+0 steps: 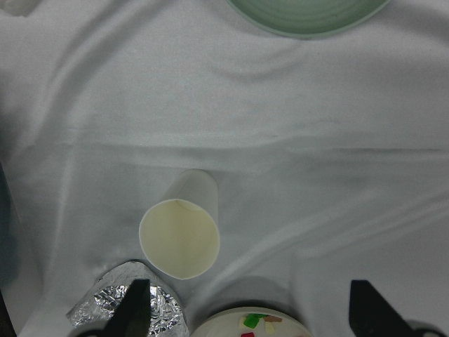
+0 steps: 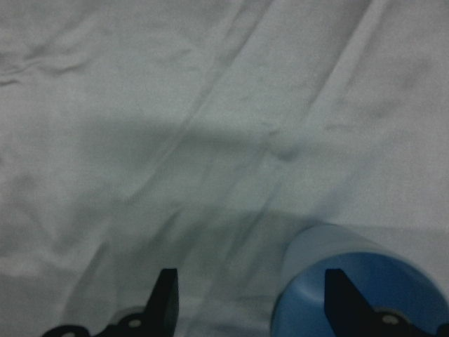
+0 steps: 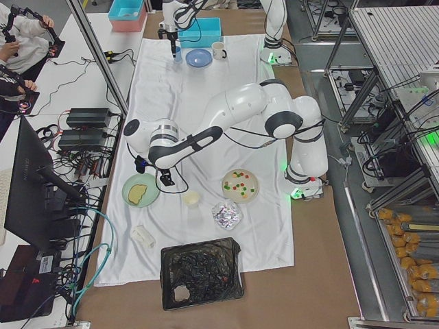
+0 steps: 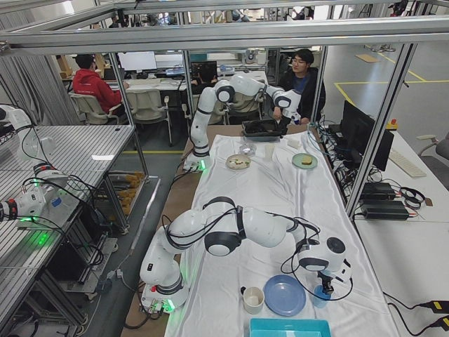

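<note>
My right gripper is open and low over a blue cup [image 2: 358, 302], one finger at the cup's rim; in the camera right view the cup [image 4: 321, 299] is beside a blue plate [image 4: 284, 295]. My left gripper stands open above the cloth, between a green plate with yellow food [image 3: 141, 192] and a cream cup [image 1: 179, 239]. Near that cup are crumpled foil [image 3: 226, 214] and a round plate with coloured pieces [image 3: 240, 184].
A white mug [image 4: 253, 300] and a teal bin [image 4: 287, 325] are near the right arm. A black-lined tray [image 3: 202, 274] lies at the other end. The cloth's middle is clear beneath the arms. Monitors and cables line the side.
</note>
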